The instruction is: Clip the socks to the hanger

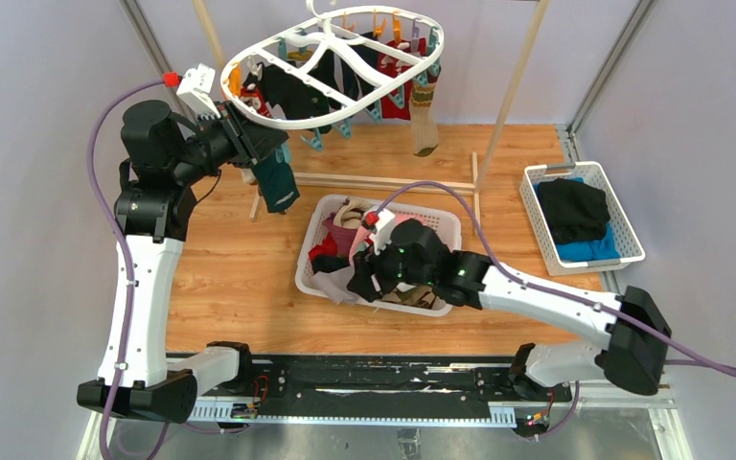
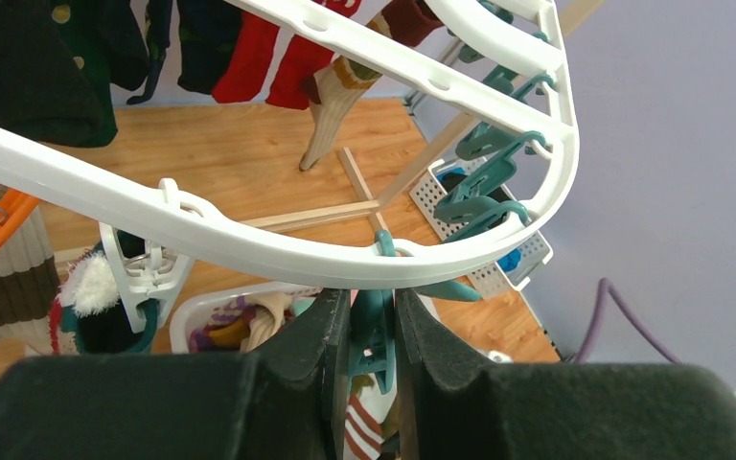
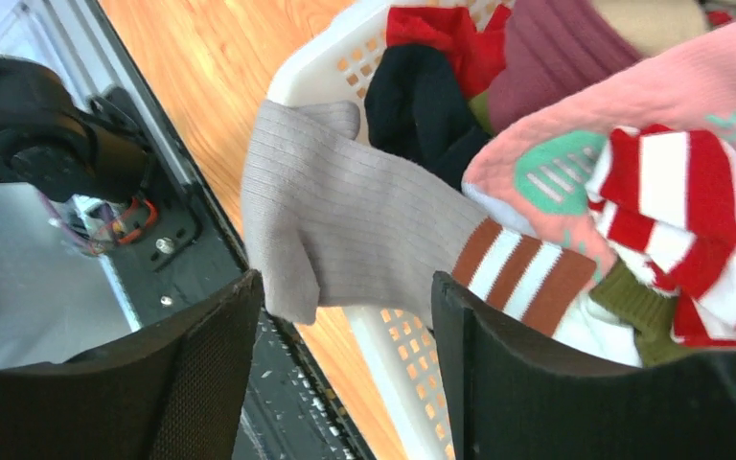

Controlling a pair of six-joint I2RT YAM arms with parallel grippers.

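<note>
The white round hanger [image 1: 333, 115] hangs at the top with socks clipped round it. My left gripper is shut on a teal clip [image 2: 374, 350] on the hanger's near rim. A dark teal sock [image 1: 276, 182] hangs below it in the top view. My right gripper is open above the front of the sock basket [image 1: 304, 278]. A grey sock with brown and white stripes [image 3: 364, 220] lies over that basket's edge below the fingers, among red, pink, black and other socks.
A second basket [image 1: 632, 249] with black and blue cloth stands at the right. The hanger's wooden stand [image 1: 383, 182] crosses the floor behind the sock basket. Bare floor surrounds both baskets.
</note>
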